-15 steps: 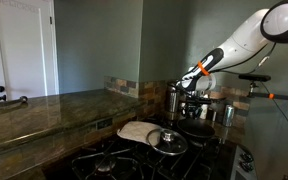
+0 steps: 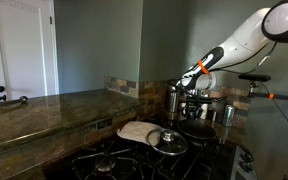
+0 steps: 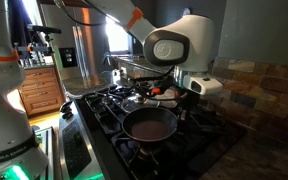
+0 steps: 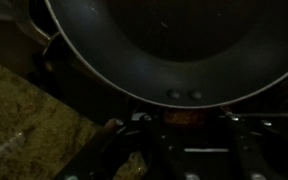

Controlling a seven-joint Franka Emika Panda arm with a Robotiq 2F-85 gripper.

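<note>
A dark frying pan point(image 3: 150, 124) rests over the stove in exterior view 2, its round inside facing up. The wrist view has the pan's rim and two rivets point(image 4: 184, 95) up close, with the start of its handle point(image 4: 184, 117) below them. My gripper is shut on that handle, though the picture there is very dark. From exterior view 1, the pan point(image 2: 197, 128) appears at the right of the stove, under the arm. The arm's white body hides most of the grip in exterior view 2.
A glass lid point(image 2: 167, 141) lies on the stove beside the pan, near a light cloth point(image 2: 138, 131). Metal canisters point(image 2: 228, 115) stand behind the pan. The long stone counter point(image 2: 54, 110) at the left is mostly bare. Black burner grates point(image 2: 109, 163) spread across the front.
</note>
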